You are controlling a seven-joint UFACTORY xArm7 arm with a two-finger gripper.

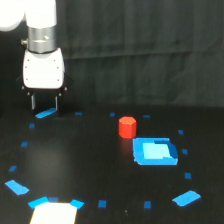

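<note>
My gripper [45,103] hangs at the upper left, pointing down, its two dark fingers apart with nothing visible between them. A small red block [127,127] stands on the dark table near the middle, well to the right of the gripper. Just beyond it to the lower right lies a blue, roughly square piece [141,156] with a pale, whitish middle. A narrow gap shows between the red block and this blue piece. Whether the blue piece is a tray or a flat marking, I cannot tell.
Small blue marks dot the black tabletop [90,165]. Larger blue strips lie at the left [17,187] and right [186,198]. A cream-coloured object [54,214] is cut off by the bottom edge. Dark curtain [140,55] hangs behind. The table's middle left is clear of objects.
</note>
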